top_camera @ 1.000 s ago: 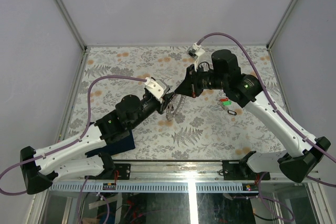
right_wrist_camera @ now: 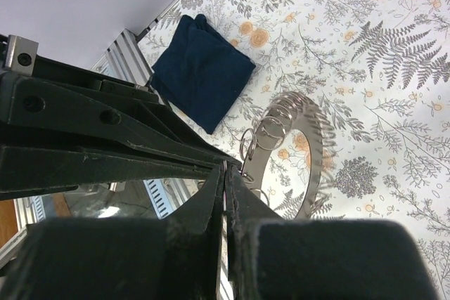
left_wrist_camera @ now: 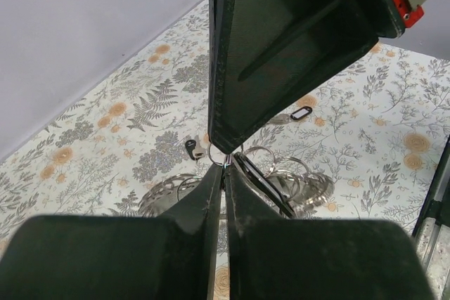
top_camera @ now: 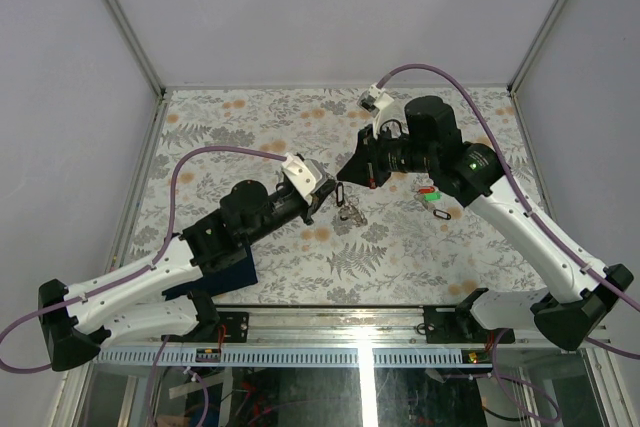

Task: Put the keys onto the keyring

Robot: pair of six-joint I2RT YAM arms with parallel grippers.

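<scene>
Over the middle of the table, my left gripper (top_camera: 331, 187) and right gripper (top_camera: 347, 179) meet tip to tip. The keyring with its bunch of keys (top_camera: 352, 212) hangs in the air beneath them. In the left wrist view, a thin wire ring (left_wrist_camera: 215, 154) runs into the tips of my left gripper, which is shut on it; the right gripper's dark fingers (left_wrist_camera: 260, 54) crowd in from above. My right gripper is shut too; whether thin metal sits between its tips cannot be made out. Blurred rings and keys (right_wrist_camera: 285, 114) hang beyond the tips.
A black key tag (left_wrist_camera: 195, 148) and a key with a black-rimmed tag (left_wrist_camera: 302, 113) lie on the floral tabletop. Red and green pieces (top_camera: 430, 193) are at the right. A folded dark blue cloth (right_wrist_camera: 202, 72) lies near the front left.
The hanging keys have swung rightward and a dark tag now shows under the tips. The left gripper has shifted slightly right; the right arm has barely moved.
</scene>
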